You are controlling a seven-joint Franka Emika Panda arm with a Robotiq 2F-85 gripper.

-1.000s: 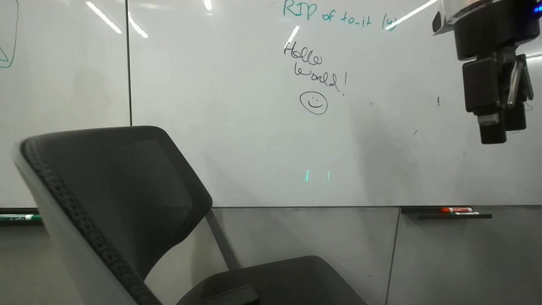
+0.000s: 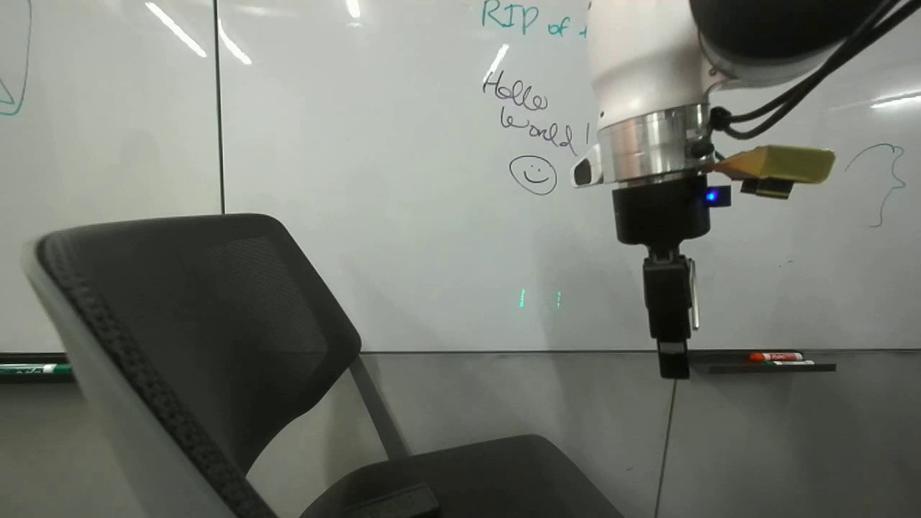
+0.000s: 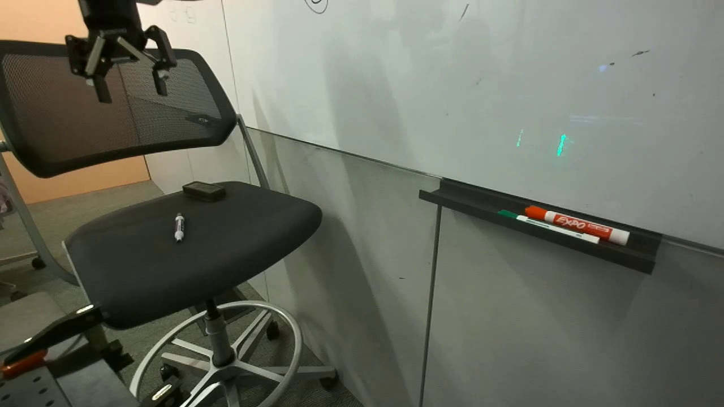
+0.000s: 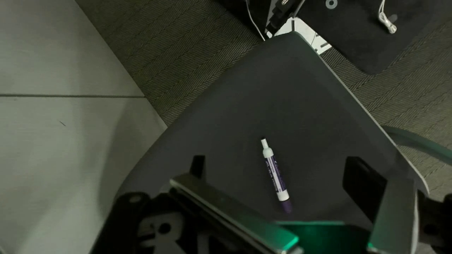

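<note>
On the dark seat of an office chair [image 3: 258,251] lies a white and purple marker [image 3: 179,227], with a black eraser-like block [image 3: 204,190] farther back on the same seat. In the wrist view the marker [image 4: 275,173] shows slightly right of centre, its purple end toward the gripper. My gripper [image 3: 132,94] hangs well above the seat, fingers spread wide and empty. Exterior view 1 shows the gripper [image 2: 674,371] side-on in front of the whiteboard, pointing down. From the wrist, its fingers [image 4: 366,186] stand apart on both sides of the marker, which lies lower on the seat.
A whiteboard [image 2: 414,173] covers the wall behind. Its tray [image 3: 468,194] holds a red Expo marker [image 3: 577,224] and a thin white marker with a green cap [image 3: 556,229]. The chair's backrest [image 2: 216,319] rises beside the seat as an obstacle.
Over the last second the arm has moved left and down in exterior view 1, and more of it has come into view. The chair has stayed put.
</note>
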